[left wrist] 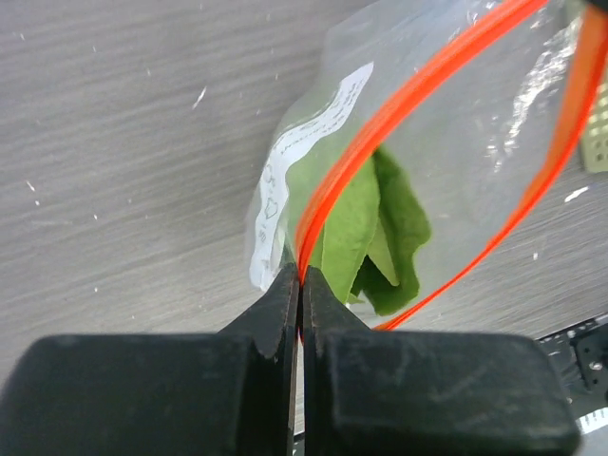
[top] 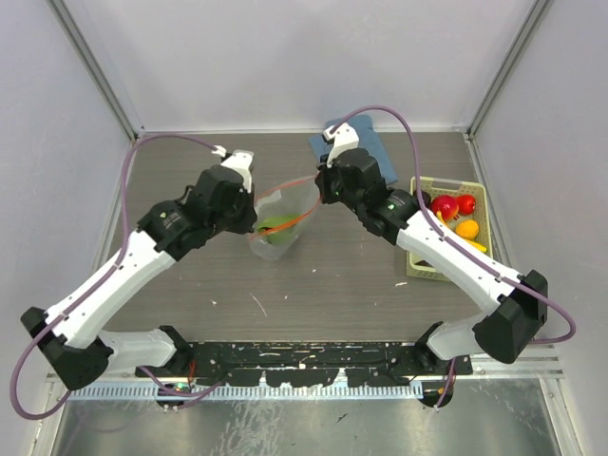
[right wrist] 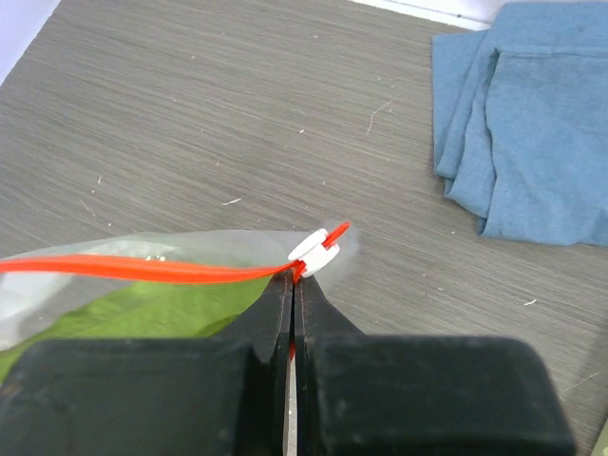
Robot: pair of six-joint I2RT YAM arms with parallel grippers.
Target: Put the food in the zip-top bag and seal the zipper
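A clear zip top bag (top: 277, 249) with orange zipper edges spans between my grippers, a green leafy item (left wrist: 389, 247) inside. My left gripper is shut on the bag's orange edge at its left end. My right gripper is shut on the other end, by the white zipper slider (right wrist: 313, 249). The opening gapes between them in the left wrist view.
A yellow-green basket (top: 423, 270) of red, yellow and dark food items stands at the right. A folded blue cloth (right wrist: 532, 133) lies at the back. The table in front of and left of the bag is clear.
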